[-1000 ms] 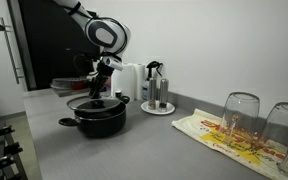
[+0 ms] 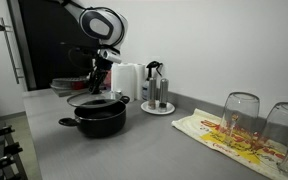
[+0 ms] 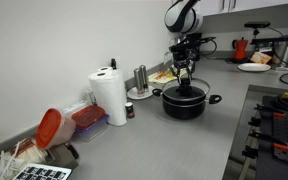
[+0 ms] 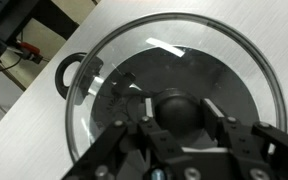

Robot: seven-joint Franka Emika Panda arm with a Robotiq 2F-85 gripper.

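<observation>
A black two-handled pot stands on the grey counter. Its glass lid has a clear pane, a metal rim and a black knob. My gripper is shut on that knob, one finger on either side. In exterior view 1 the lid is tilted and sits off-centre toward the left of the pot, with part of the opening uncovered. Whether the rim still touches the pot is hard to tell. Through the glass in the wrist view the dark pot shows, with one handle at the left.
Behind the pot are a paper towel roll and a white plate with tall grinders. Two upturned glass jars rest on a yellow-patterned cloth. Counter in front of the pot is clear.
The arm and lid have risen slightly in exterior view 1, and the lid is more tilted. More of the pot's opening shows now. The pot has stayed in place.
</observation>
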